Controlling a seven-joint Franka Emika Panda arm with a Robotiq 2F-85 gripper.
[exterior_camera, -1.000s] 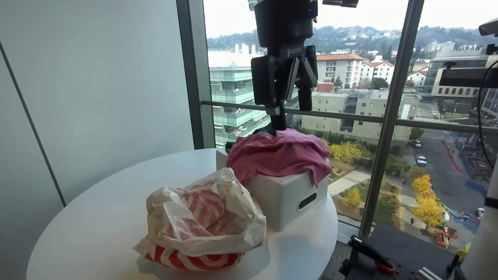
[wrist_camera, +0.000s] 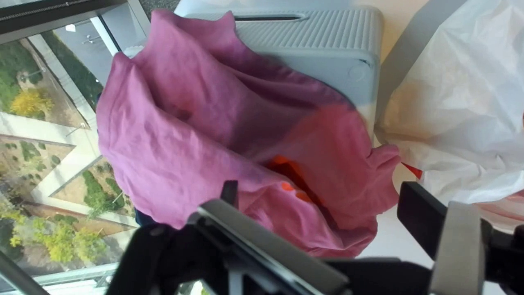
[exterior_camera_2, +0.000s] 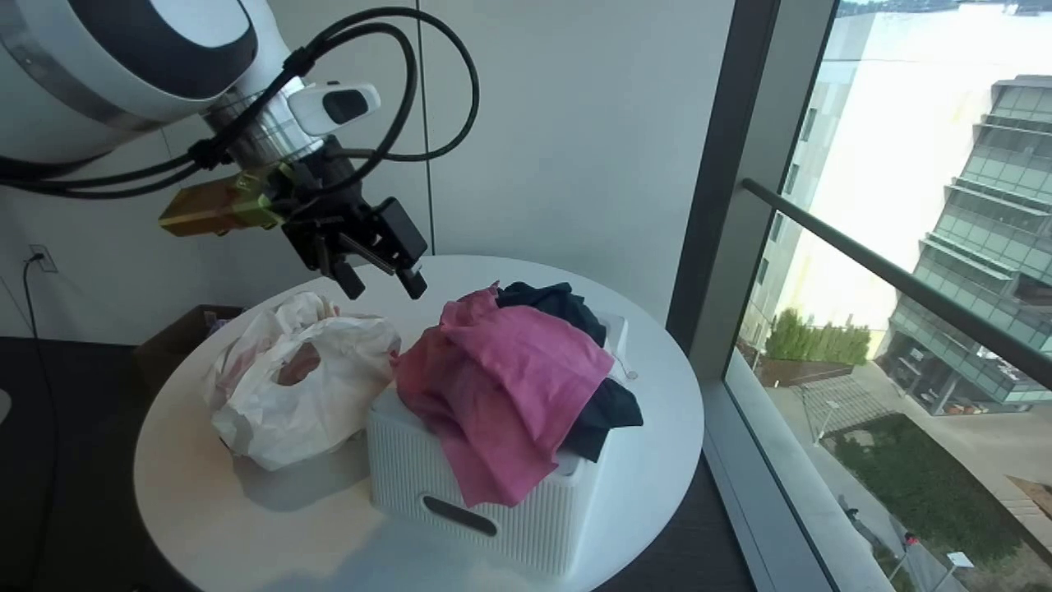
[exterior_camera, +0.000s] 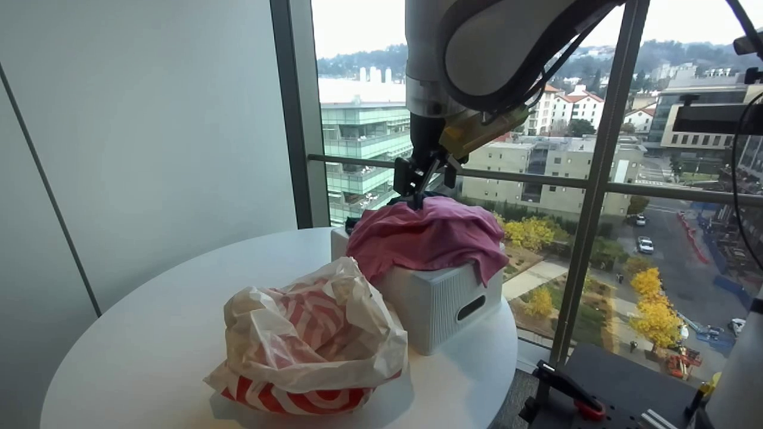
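Observation:
A pink cloth (exterior_camera_2: pixel 523 365) lies draped over the top of a white ribbed box (exterior_camera: pixel 429 307), one end hanging down past its handle slot. Beneath and behind it shows a dark cloth (exterior_camera_2: pixel 606 409). My gripper (exterior_camera_2: pixel 385 286) is open, with nothing held. In exterior view 2 it hangs above the table, up and to the left of the box. The wrist view has the pink cloth (wrist_camera: pixel 236 132) stretching across the middle, beyond the spread fingers (wrist_camera: pixel 459 246). A crumpled white and red plastic bag (exterior_camera: pixel 315 336) stands beside the box, its mouth open.
The round white table (exterior_camera: pixel 157 336) has free room left of the bag. Large windows with a metal rail (exterior_camera_2: pixel 888 281) rise close to the box side. Loose black cables (exterior_camera_2: pixel 434 89) loop off the arm.
The arm has swung into a new pose; the gripper is now tilted and looks smaller and farther from exterior view 1's camera. Cloths, box and bag have stayed put.

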